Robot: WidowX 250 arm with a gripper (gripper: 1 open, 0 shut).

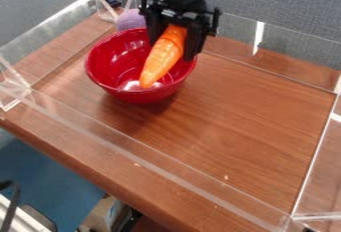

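Observation:
My black gripper [181, 22] hangs over a red bowl [110, 72] in the upper middle of the camera view. An orange carrot [164, 55] is held at the gripper, slanting down into the bowl with its tip low near the bowl's inside. The gripper is shut on the carrot's upper end, which is partly hidden by the dark fingers.
A pale purple object [130, 19] sits behind the bowl at the back left. Clear plastic walls border the wooden surface [233, 126]. The right and front parts of the surface are free.

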